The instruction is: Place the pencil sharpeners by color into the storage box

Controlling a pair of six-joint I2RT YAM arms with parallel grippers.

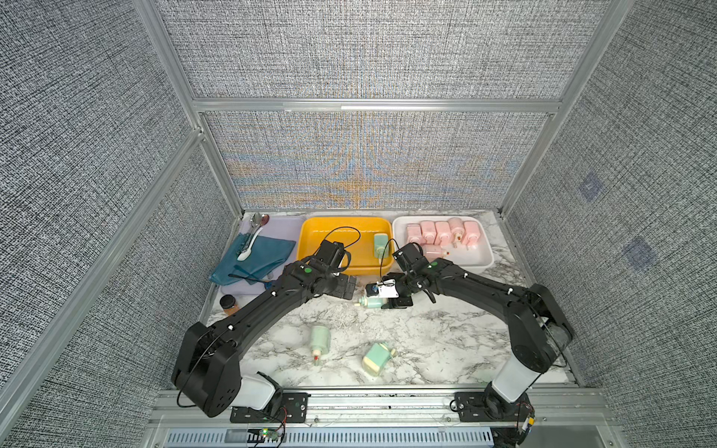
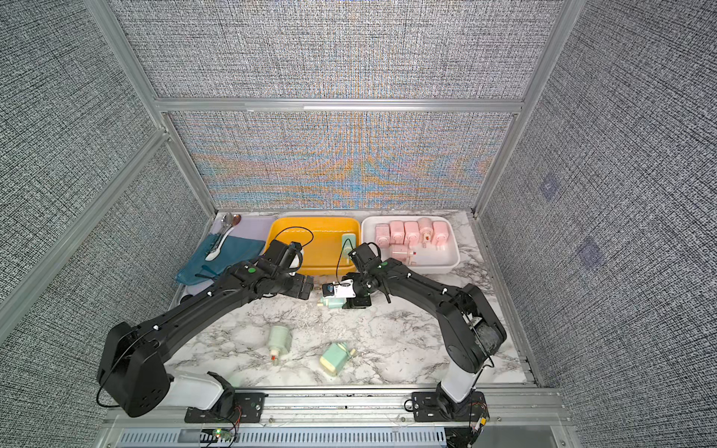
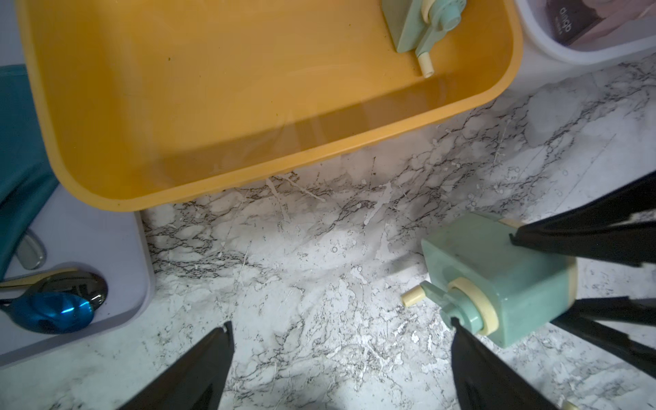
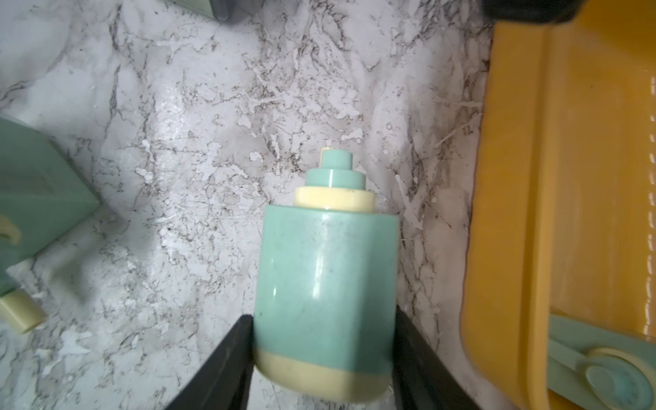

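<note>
My right gripper is shut on a mint-green pencil sharpener [image 4: 328,273] with a cream base and crank. In the left wrist view, the right fingers [image 3: 581,232] straddle this sharpener [image 3: 499,273] in front of the yellow box [image 3: 294,167]. My left gripper stands open and empty to its left, over bare marble. Another green sharpener [image 1: 381,245] lies in the yellow box's right end. Two more, one green [image 1: 319,339] and one green-and-cream [image 1: 378,358], rest on the front table. Several pink sharpeners [image 1: 442,233] fill part of the white box [image 1: 478,261].
A lilac tray [image 1: 287,224] with a teal cloth [image 1: 272,257] and spoons stands at the back left. Near it is a small dark-capped jar [image 1: 228,302]. Both arms work close together before the boxes. The right front of the table is clear.
</note>
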